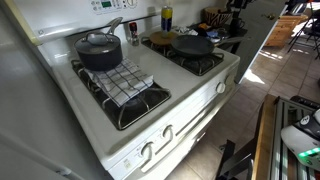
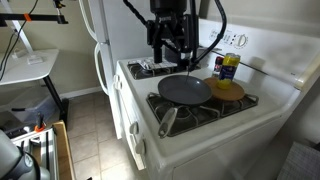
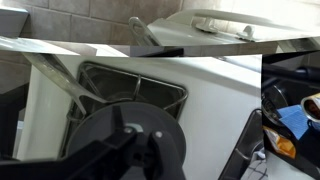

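A dark frying pan (image 2: 185, 90) rests on a burner, its handle (image 2: 168, 122) pointing toward the stove's front edge. In exterior view 1 the pan (image 1: 193, 45) sits at the far end of the stove. My gripper shows dark against the pan (image 3: 150, 118) in the wrist view, so whether it is open or shut is unclear. Exterior view 2 has the black arm (image 2: 172, 22) hanging above the pan, apparently clear of it. A lidded dark pot (image 1: 100, 50) stands on the stove's other end, beside a checked cloth (image 1: 123, 82) lying over a burner grate.
Behind the pan, a yellow-and-blue container (image 2: 228, 72) stands near a round brown board (image 2: 230, 91). Knobs (image 1: 168, 132) line the white stove's front. White stovetop (image 2: 235, 130) lies bare beside the burner. A dark table edge (image 1: 265, 140) is across the floor.
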